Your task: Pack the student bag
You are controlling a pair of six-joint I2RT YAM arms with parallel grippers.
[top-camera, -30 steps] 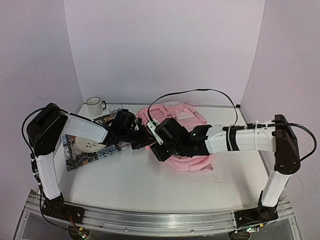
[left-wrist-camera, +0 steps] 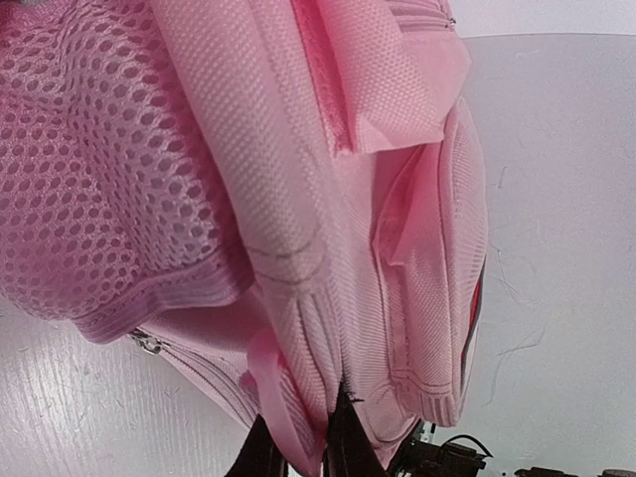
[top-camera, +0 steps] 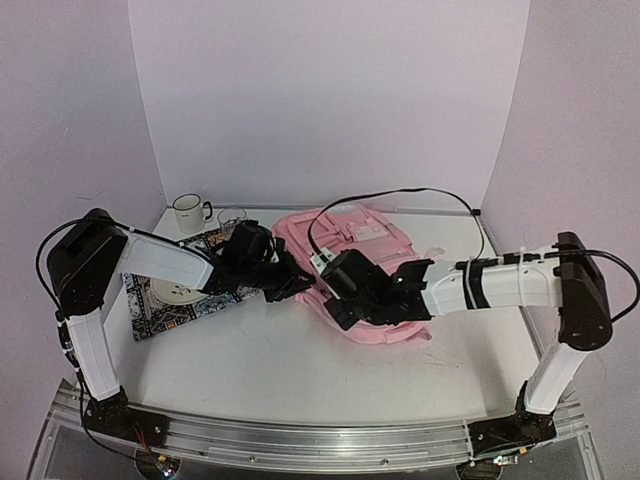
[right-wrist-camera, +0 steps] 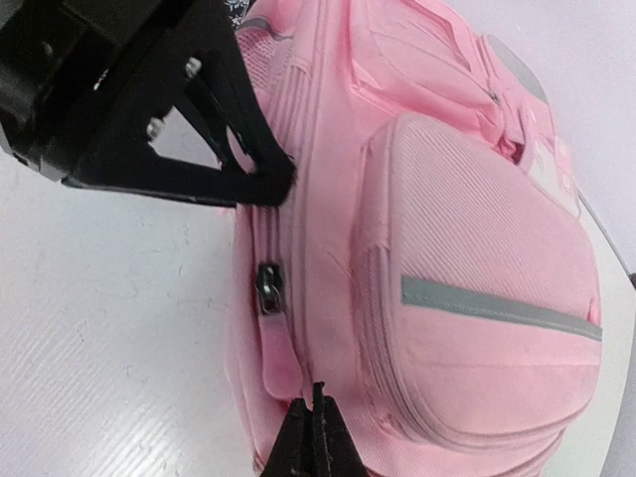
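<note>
The pink bag (top-camera: 365, 240) lies on the table, right of centre in the top view, partly covered by my right arm. In the left wrist view my left gripper is shut on a fold of the bag's edge (left-wrist-camera: 288, 388). The right wrist view shows that same gripper as a dark shape (right-wrist-camera: 238, 169) at the upper left. A zipper slider with a pink pull tab (right-wrist-camera: 281, 363) sits just below it. My right gripper is close beside the tab's free end, its fingers together; whether they pinch the tab's tip is unclear.
At the left, a patterned mat (top-camera: 160, 318) lies with a round pale plate (top-camera: 172, 292) on it, partly under my left arm. A white mug (top-camera: 189, 214) stands at the back left, beside a clear glass (top-camera: 231, 214). The front middle of the table (top-camera: 290, 375) is bare.
My right gripper is slightly right of where it was about a second ago. My left arm has barely moved.
</note>
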